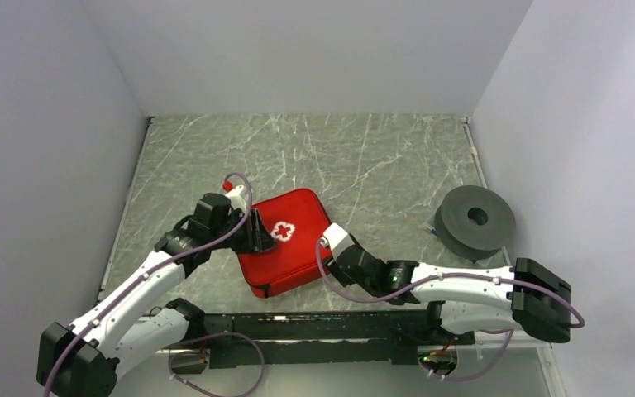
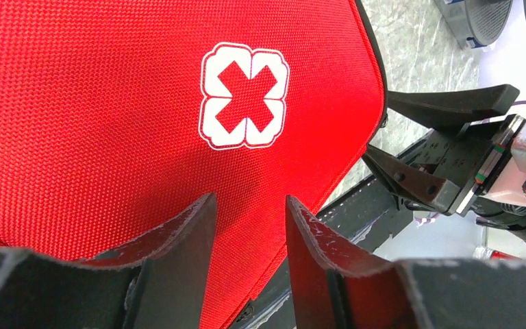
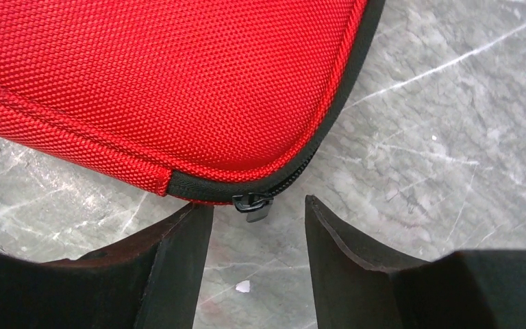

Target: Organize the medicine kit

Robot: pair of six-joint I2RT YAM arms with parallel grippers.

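Observation:
A closed red medicine kit (image 1: 293,248) with a white cross emblem (image 2: 244,96) lies turned at an angle on the table. My left gripper is over the kit's top; its fingers stand apart, with red fabric, the emblem and my right gripper visible beyond them. At the kit's right front corner is my right gripper, open. Between its fingertips, in the right wrist view, hangs a small black zipper pull (image 3: 255,210), and neither finger is closed on it. The black zipper band (image 3: 222,187) runs round that corner. In the top view both sets of fingertips are partly hidden by the arms.
A dark grey round spool (image 1: 474,220) stands at the table's right edge. The marble-look table (image 1: 380,157) is bare behind the kit. Walls (image 1: 314,58) close in the back and sides.

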